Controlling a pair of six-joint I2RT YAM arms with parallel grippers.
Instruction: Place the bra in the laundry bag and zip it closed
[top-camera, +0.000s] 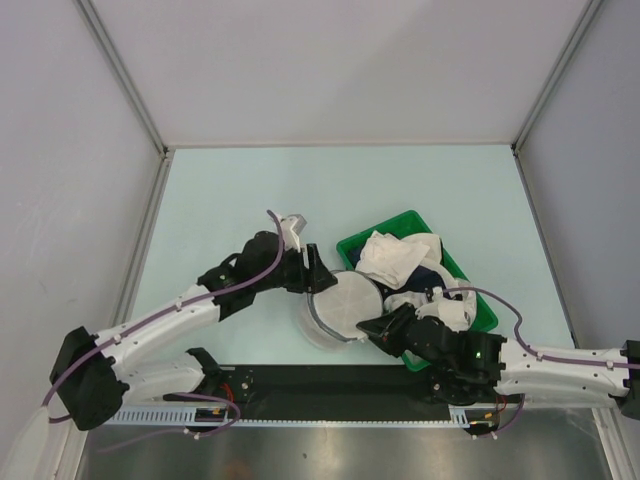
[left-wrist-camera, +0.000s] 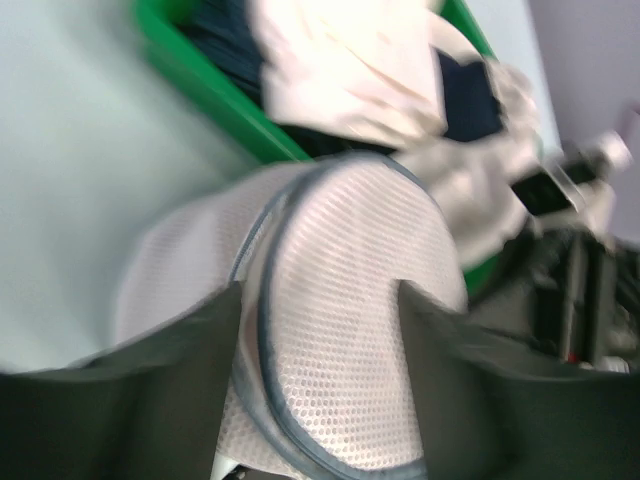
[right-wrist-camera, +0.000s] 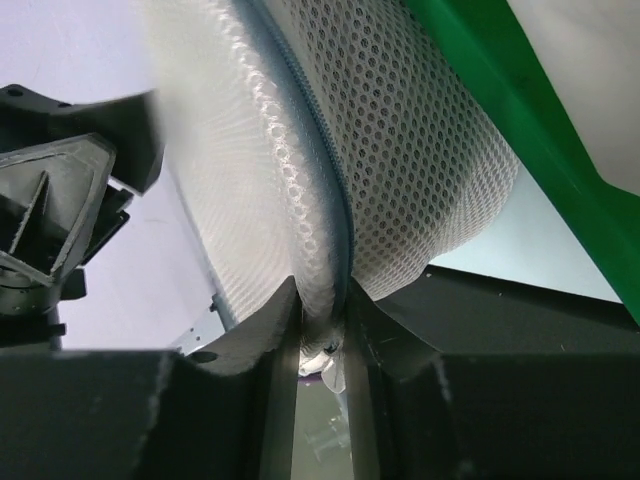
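The white mesh laundry bag (top-camera: 340, 300) with its grey zipper band (left-wrist-camera: 270, 300) lies partly lifted at the green basket's near-left edge. My left gripper (top-camera: 315, 275) is at the bag's upper left rim; in the left wrist view its blurred fingers stand apart on either side of the band. My right gripper is at the bag's lower right, its fingertips round the zipper end; whether they are closed tight is unclear. I cannot tell whether a bra is inside the bag.
A green basket (top-camera: 370, 230) holding white and dark cloths (top-camera: 395, 255) stands to the right, partly under the right arm. The table (top-camera: 230, 180) is clear at the back and left.
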